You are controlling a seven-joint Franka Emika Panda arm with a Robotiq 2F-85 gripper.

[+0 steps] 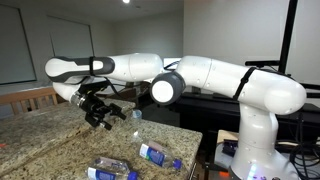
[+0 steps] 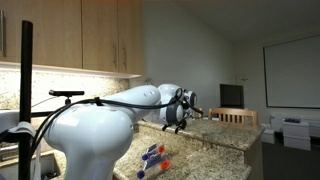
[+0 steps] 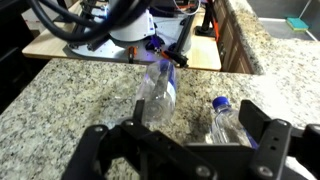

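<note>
My gripper (image 1: 104,114) hangs over the granite counter, its dark fingers spread and nothing between them. Two clear plastic bottles with blue parts lie below. One bottle (image 1: 157,155) is on its side, right of and below the gripper, blue cap toward the right. The other bottle (image 1: 110,167) lies nearer the front edge of exterior view 1. From the wrist, a bottle with a blue label (image 3: 157,95) shows beyond the left finger, and a blue-capped bottle (image 3: 227,125) is partly hidden by the right finger. Exterior view 2 shows the gripper (image 2: 181,127) small and dark beyond the bottles.
The granite counter (image 1: 50,140) is mostly bare to the left and behind the gripper. A wooden chair (image 2: 234,115) stands past the counter's far end. In the wrist view, the robot's base and cables occupy the top, with a sink (image 3: 299,23) at the upper right.
</note>
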